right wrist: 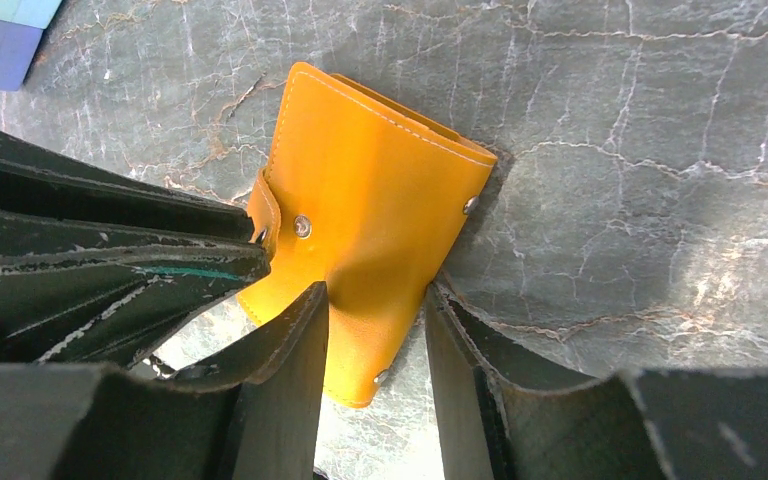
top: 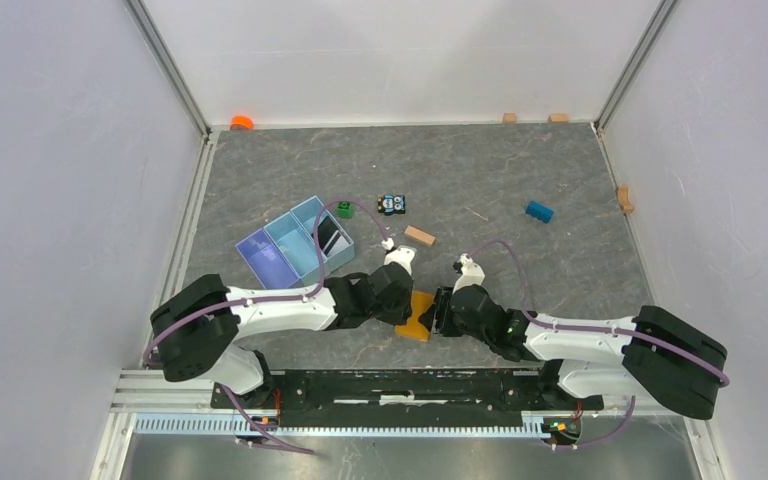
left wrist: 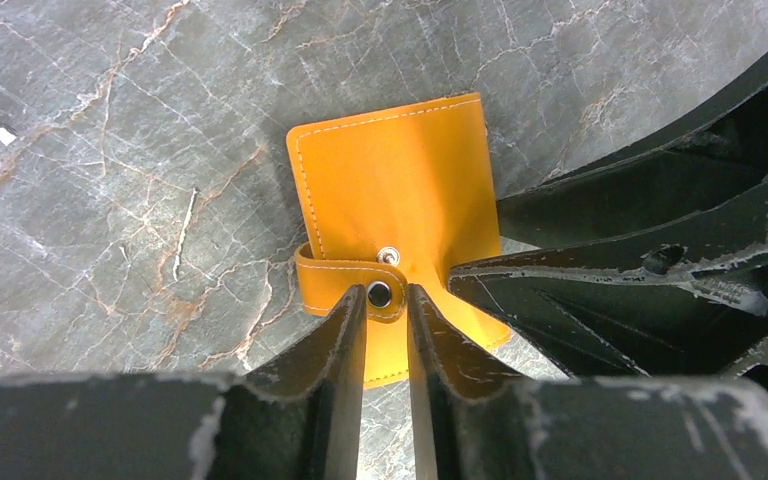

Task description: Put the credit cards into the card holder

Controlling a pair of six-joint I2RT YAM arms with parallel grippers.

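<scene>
The orange card holder (top: 418, 316) lies on the table between the two grippers. In the left wrist view its strap (left wrist: 335, 285) with a dark snap rests across the front. My left gripper is open by a narrow gap, fingertips at the strap's snap end. In the right wrist view the holder (right wrist: 380, 170) bulges, and its top edge shows a slit between layers. My right gripper stands part open, its fingertips on either side of the holder's lower right part; whether they touch it I cannot tell. No card is clearly recognisable.
A blue divided tray (top: 285, 248) stands to the left, with dark flat items (top: 330, 236) in one compartment. Behind the grippers lie a wooden block (top: 420, 236), a small patterned object (top: 391, 204) and a green block (top: 345, 210). A blue block (top: 539, 212) sits farther right.
</scene>
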